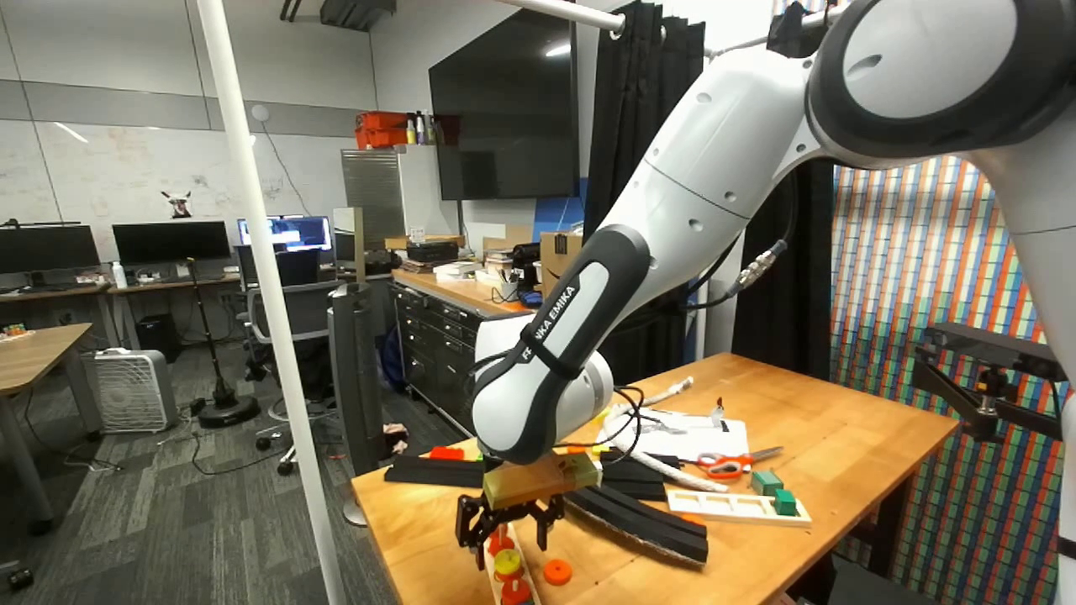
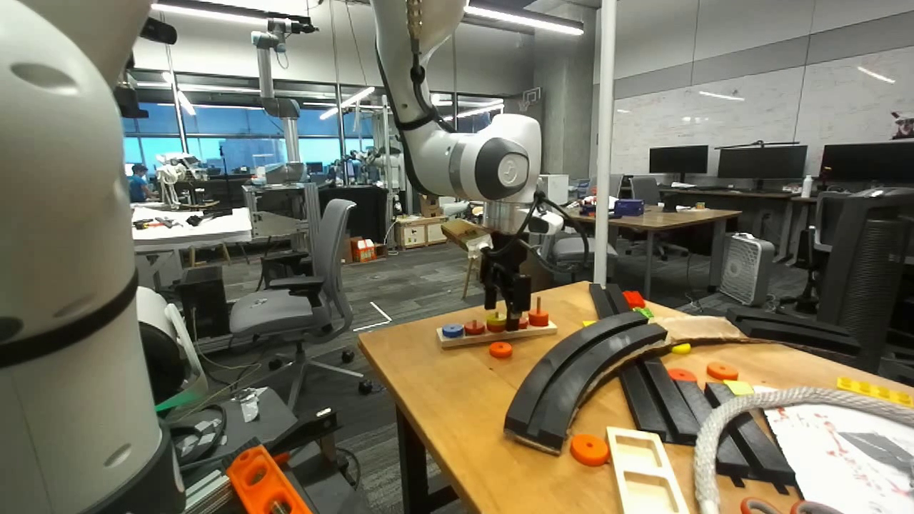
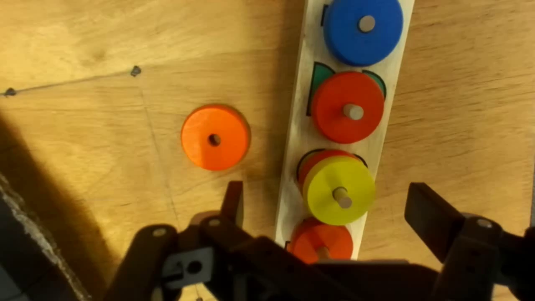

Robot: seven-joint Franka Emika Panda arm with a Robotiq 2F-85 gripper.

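My gripper is open above the wooden peg board (image 3: 288, 198), its two fingers apart on either side of the board with nothing held. On the board, in the wrist view, are a blue disc (image 3: 348, 37), a red disc (image 3: 338, 118), a yellow disc (image 3: 321, 188) and a red-orange disc (image 3: 333, 246). The yellow one lies over another red disc, and a peg stands through it. A loose orange disc (image 3: 228, 143) with a centre hole lies flat on the table beside the board. From the side, the gripper (image 2: 506, 315) is low over the board (image 2: 463, 341).
Black curved track (image 2: 565, 377) lies near the board. Elsewhere on the table are a cream tray (image 1: 706, 504) with green blocks (image 1: 768, 484), orange scissors (image 1: 721, 465), a white rope (image 2: 711, 428) and more orange discs (image 2: 589, 450). Bare tabletop surrounds the loose disc.
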